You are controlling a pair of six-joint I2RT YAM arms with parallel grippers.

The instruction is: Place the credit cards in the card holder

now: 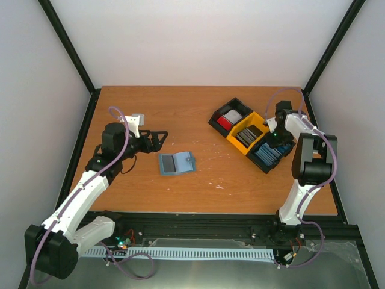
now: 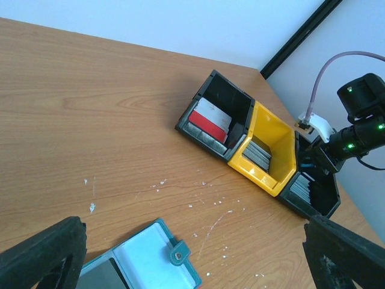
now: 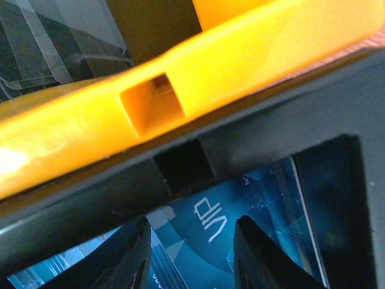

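A blue card holder lies open on the table. To its upper right, three joined bins hold cards: black with red and white cards, yellow with grey cards, black with blue cards. My left gripper is open above the table near the holder, empty. My right gripper is down in the blue-card bin, its fingertips over the blue cards, apart; whether a card is between them is unclear.
Apart from the card holder, the left half and front of the wooden table are clear. Walls stand behind and at both sides.
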